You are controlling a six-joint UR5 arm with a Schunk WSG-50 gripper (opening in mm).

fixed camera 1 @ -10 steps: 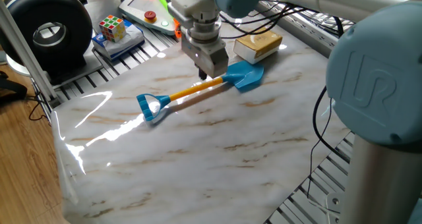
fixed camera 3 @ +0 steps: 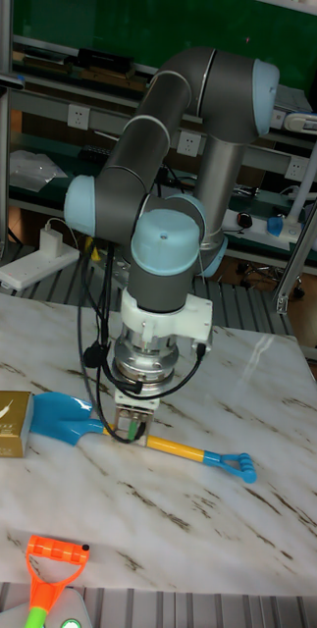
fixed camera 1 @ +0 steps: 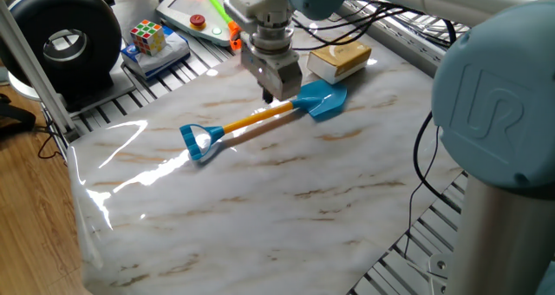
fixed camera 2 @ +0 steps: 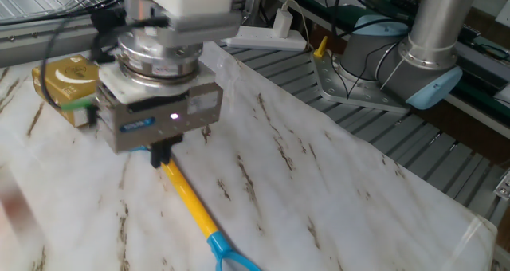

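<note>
A toy shovel with a blue blade, a yellow shaft and a blue D-shaped handle lies across the marbled tabletop. My gripper hangs pointing down just above the shaft, toward its blade end, its black tips apart from it in exterior view 1. Seen in exterior view 2, the two dark fingers stand close together, shut, over the upper end of the yellow shaft, with nothing visibly held. The gripper body hides most of the blade there. In exterior view 3 the fingertips are hard to make out.
A gold-and-white box stands beside the blade. Beyond the table edge are a Rubik's cube on a blue box, a red button and an orange-green toy tool. The front tabletop is clear.
My gripper is now a little higher above the yellow shaft than about a second ago. The shovel has stayed in place.
</note>
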